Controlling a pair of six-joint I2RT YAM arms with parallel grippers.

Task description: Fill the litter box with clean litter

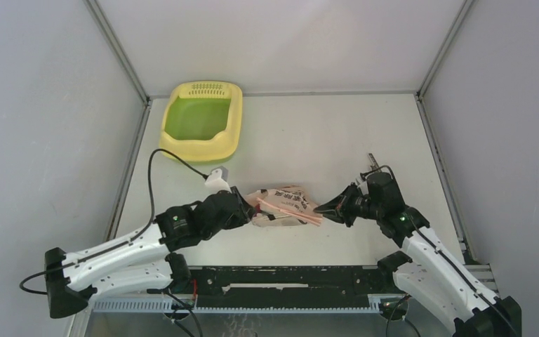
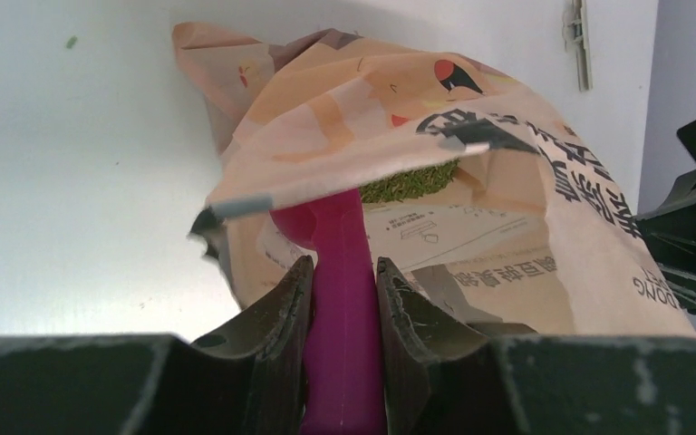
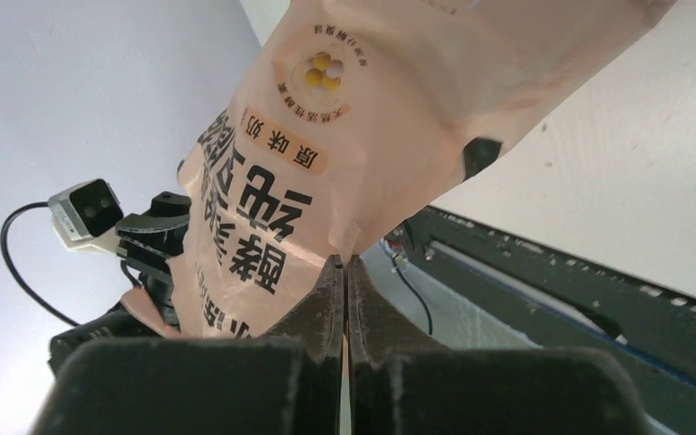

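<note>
The peach litter bag (image 1: pixel 284 205) lies on the table between my arms, its mouth gaping in the left wrist view, where green litter pellets (image 2: pixel 410 185) show inside. My left gripper is shut on the handle of a magenta scoop (image 2: pixel 340 299); the scoop's head goes into the bag mouth and is mostly hidden there. On the other side, my right gripper is shut on the edge of the bag, with printed film (image 3: pixel 299 172) stretching up from its fingertips. The yellow litter box (image 1: pixel 217 149) with a green floor stands at the back left, looking empty.
A thin metal piece (image 1: pixel 373 161) lies at the table's right, beyond the right arm. Bare table (image 1: pixel 323 133) stretches between the box and the right side. A few crumbs dot the surface. Side walls enclose the space.
</note>
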